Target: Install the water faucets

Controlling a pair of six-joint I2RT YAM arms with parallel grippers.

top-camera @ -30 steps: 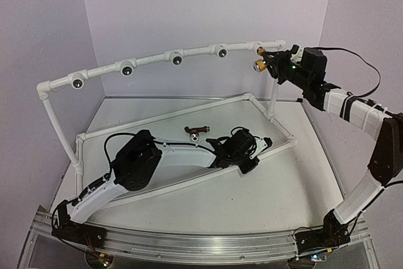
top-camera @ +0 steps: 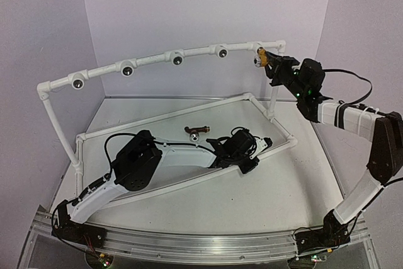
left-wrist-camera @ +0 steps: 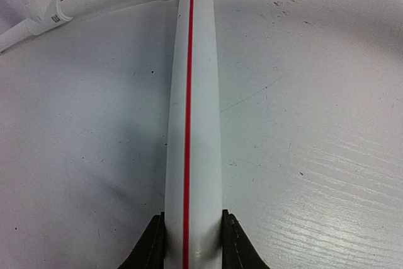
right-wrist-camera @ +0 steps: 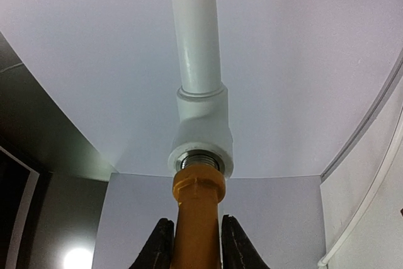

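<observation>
In the right wrist view, a golden faucet (right-wrist-camera: 198,203) is clasped by my right gripper, shut on its body. Its collar meets the white tee (right-wrist-camera: 203,127); metal thread shows at the mouth, but seating depth is unclear. From the top, this faucet (top-camera: 260,60) is at the rightmost tee of the upper pipe (top-camera: 151,59). My left gripper is shut on a white pipe (left-wrist-camera: 200,124) with a red stripe, the frame's lower front rail. A bronze-coloured faucet (top-camera: 200,130) lies on the table behind the left arm.
Several other tees, such as the leftmost tee (top-camera: 77,82), show dark open mouths along the upper pipe. The left arm (top-camera: 182,154) stretches across the lower frame. Clear table (top-camera: 277,187) lies at the front right.
The right wrist has swung slightly left and down around the faucet. The faucet has turned, its handle end shifting slightly toward the upper right. The left arm stays still.
</observation>
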